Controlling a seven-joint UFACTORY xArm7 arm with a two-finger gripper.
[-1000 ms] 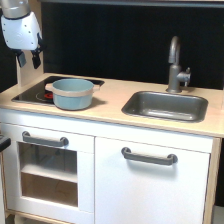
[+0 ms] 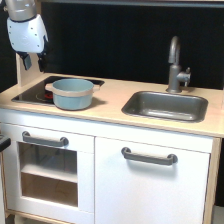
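Observation:
A pale blue-green pot (image 2: 72, 101) with pinkish handles stands upright on the dark cooktop (image 2: 36, 94), at the left of the wooden counter. Above and to the left of it, my white gripper (image 2: 33, 60) hangs in the air with its dark fingers pointing down, clear of the pot. The fingers are too small and dark to show how far apart they are. No object can be made out at the fingertips.
A metal sink (image 2: 165, 105) with a tall faucet (image 2: 177, 70) takes up the right of the counter. Below are an oven door (image 2: 48, 165) and a white cabinet door (image 2: 150, 190), both with grey handles. Bare counter lies between pot and sink.
My gripper has shifted a little to the right and slightly down. The pot and the kitchen fixtures have not moved.

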